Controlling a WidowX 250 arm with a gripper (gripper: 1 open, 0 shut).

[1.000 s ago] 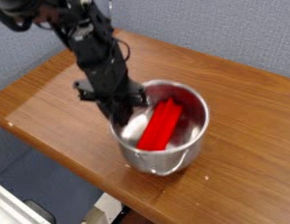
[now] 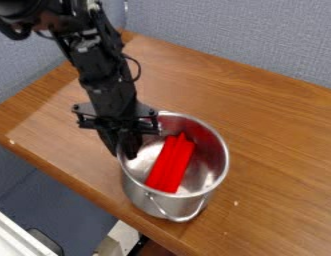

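A silver metal pot (image 2: 204, 185) stands on the wooden table (image 2: 261, 100) near its front edge, with two red objects (image 2: 169, 163) lying inside it. My black gripper (image 2: 128, 140) is at the pot's left rim, its tips partly hidden at or just inside the rim. I cannot tell whether its fingers are open or shut, or whether they hold the rim.
The table is clear to the right and behind the pot. Grey walls (image 2: 221, 25) border it at the back and left. Below the front left edge are a dark floor and a white object (image 2: 14, 240).
The pot has moved toward the front and slightly left, and my gripper has moved with it, down and left in the view.
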